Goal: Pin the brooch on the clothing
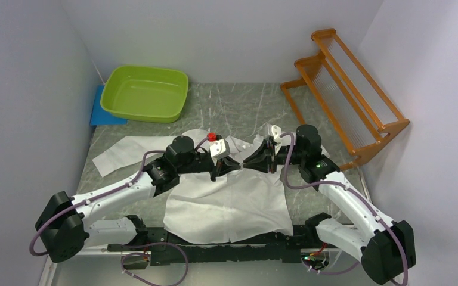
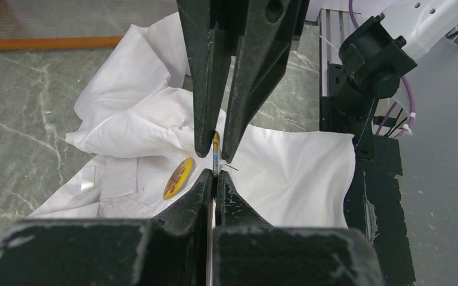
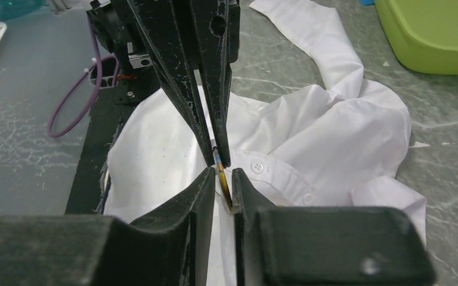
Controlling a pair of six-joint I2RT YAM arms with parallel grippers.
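Note:
A thin brooch (image 2: 216, 145), yellow-edged and seen edge-on, stands upright with my left gripper shut on it. A fine metal pin sticks out at its side. My right gripper is partly open, its fingertips on either side of the brooch's free edge; the left wrist view shows a narrow gap between them. White clothing (image 1: 229, 208) lies spread on the table beneath both grippers, with buttons and folds showing in the right wrist view. On the cloth lies another yellow-rimmed oval brooch (image 2: 179, 178).
A green basin (image 1: 145, 112) stands at the back left on a blue mat (image 1: 104, 116). At the right rear leans a wooden rack (image 1: 346, 101). The grey table (image 1: 238, 107) is bare behind the cloth.

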